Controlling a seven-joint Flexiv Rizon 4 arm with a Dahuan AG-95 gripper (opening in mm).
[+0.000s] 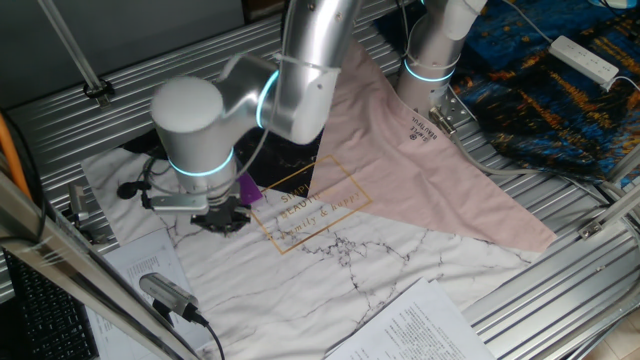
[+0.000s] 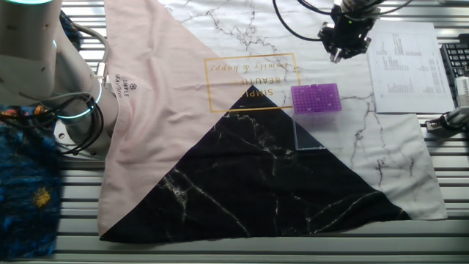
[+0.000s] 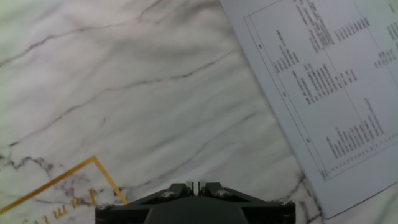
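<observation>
On the cloth lies a purple rack with a grid of holes (image 2: 316, 98), and a clear box part (image 2: 311, 137) adjoins it. Only a purple corner of the rack (image 1: 250, 190) shows past the arm in exterior view 1. My gripper (image 2: 335, 57) hangs over the white marble part of the cloth, beside the rack and apart from it. In the wrist view the fingertips of my gripper stand together at the bottom edge, shut, and nothing shows between them. The rack is outside the wrist view.
A marble, black and pink cloth (image 1: 420, 190) covers the table. Printed sheets (image 2: 412, 66) lie near the gripper, with more paper (image 1: 415, 325) at the front. A grey device with a cable (image 1: 168, 293) and a keyboard (image 1: 40, 315) sit at the left. The cloth's middle is free.
</observation>
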